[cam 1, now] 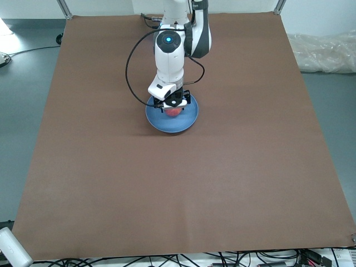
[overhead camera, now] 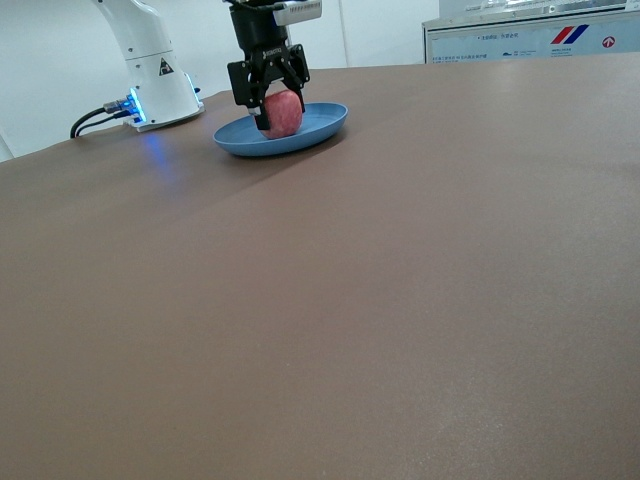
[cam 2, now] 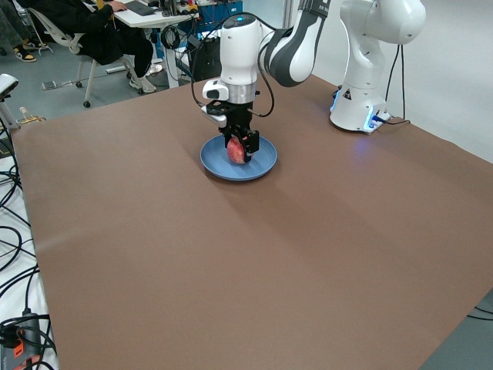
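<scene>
A red, apple-like round fruit (overhead camera: 283, 115) is low at the blue plate (overhead camera: 237, 137), on or just over its surface. My black gripper (overhead camera: 280, 110) is directly over the plate with a finger on either side of the fruit; whether its fingers press on it I cannot tell for sure. In the left view the fruit (cam 1: 173, 112) shows beneath the wrist on the plate (cam 1: 172, 125); in the right view it (cam 2: 235, 153) is partly hidden by the gripper.
The brown table (cam 1: 183, 183) is otherwise clear. Cables (cam 1: 167, 261) run along its front edge. The robot's white base (cam 2: 356, 108) stands at the back, with a wall behind it.
</scene>
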